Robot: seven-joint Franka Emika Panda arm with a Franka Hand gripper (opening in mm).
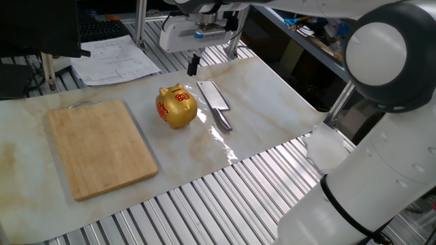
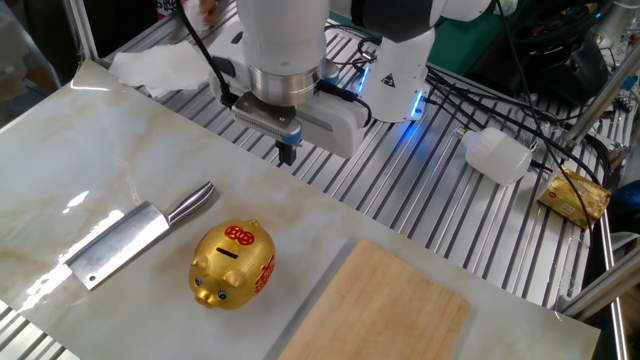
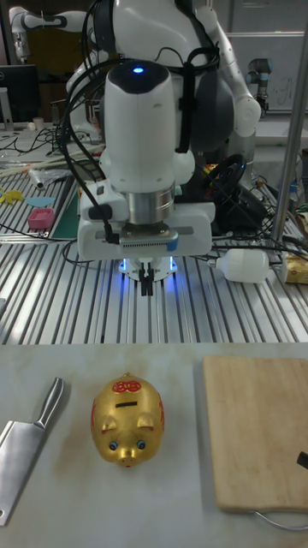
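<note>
A golden piggy bank (image 1: 177,107) with red markings stands upright on the marbled mat, between the cleaver and the cutting board. The cleaver (image 2: 128,236) lies flat beside it, its steel handle towards the robot's base in exterior view 2. On the piggy bank's other side rests the wooden cutting board (image 3: 260,429), bare. My gripper (image 3: 146,285) hangs in the air, apart from all of these. Its dark fingers (image 2: 287,154) are close together, and nothing shows between them.
The marbled mat (image 1: 266,95) has free room beyond the cleaver. Slatted metal table surface (image 3: 55,301) borders it. A white bulb-like object (image 2: 497,156) and a gold box (image 2: 574,197) sit near cables. Papers (image 1: 112,61) lie behind the mat in exterior view 1.
</note>
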